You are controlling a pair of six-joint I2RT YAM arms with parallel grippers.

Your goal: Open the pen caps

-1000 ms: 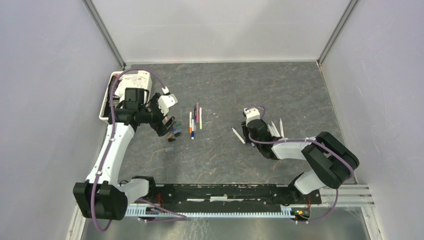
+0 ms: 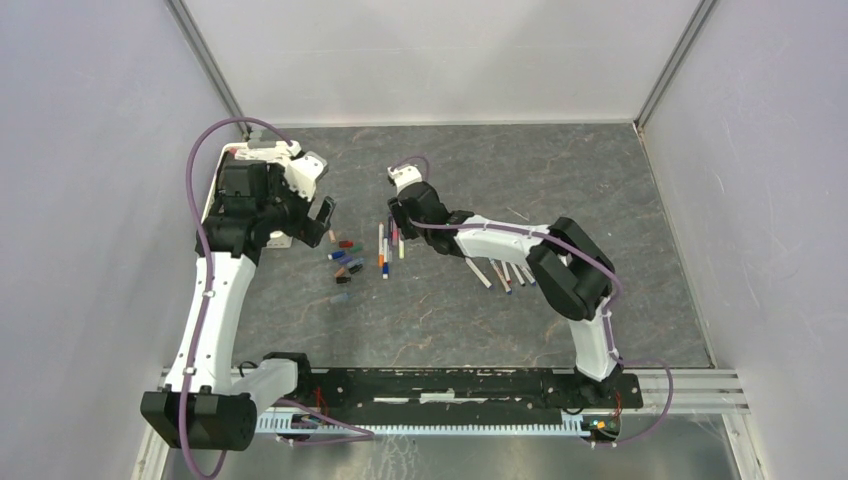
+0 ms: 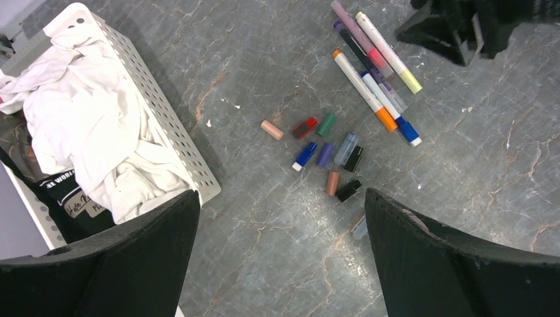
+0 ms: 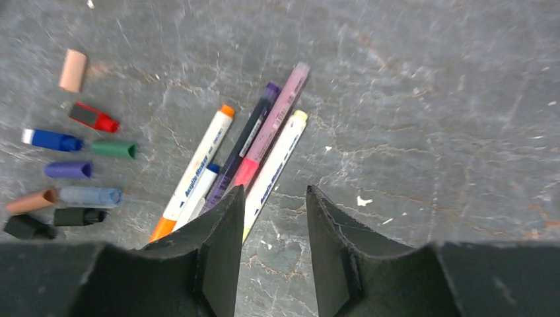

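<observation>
Several capped pens lie side by side mid-table; the right wrist view shows an orange-ended pen, a pink pen and a yellow-ended pen. My right gripper hovers above the far part of this group, fingers part open and nothing between them. Loose caps, among them a red cap and a green cap, are scattered left of the pens. Over them, near the basket, my left gripper stands open and empty. Uncapped-looking pens lie to the right, partly under the right arm.
A white basket holding white cloths stands at the left, close beside the left gripper. The back and far right of the grey table are mostly clear.
My right gripper has left the pens on the right and swung left to the capped group. The left gripper has drawn back a little toward the basket.
</observation>
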